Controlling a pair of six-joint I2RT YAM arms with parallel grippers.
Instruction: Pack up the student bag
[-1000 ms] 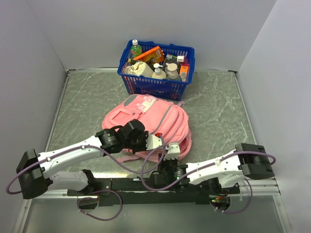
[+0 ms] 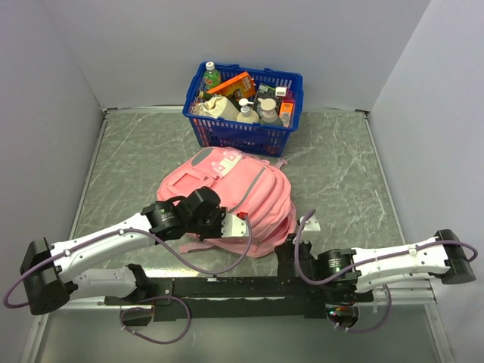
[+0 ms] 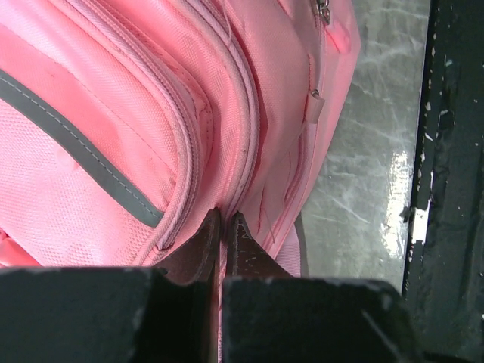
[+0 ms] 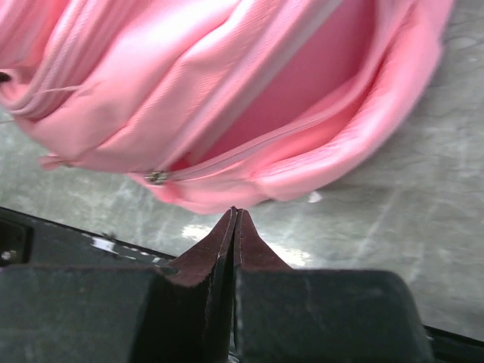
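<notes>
The pink backpack [image 2: 234, 181] lies on its side on the grey marble surface, its zipper tracks and an open compartment along the lower right edge showing in the right wrist view [image 4: 302, 106]. My left gripper is shut on the backpack's pink piped seam near its grey-striped pocket. My right gripper is shut just off the backpack's lower edge, over bare surface; whether anything thin is between its fingertips does not show.
A blue basket [image 2: 242, 136] of bottles, boxes and a cream bag stands behind the backpack. Bare marble [image 2: 340, 174] is free at right and left. A dark edge strip [image 2: 227, 287] runs along the front, with walls around.
My right arm has moved right, away from the backpack's front compartment. My left gripper has shifted slightly left and toward the front, and the backpack has shifted slightly with it.
</notes>
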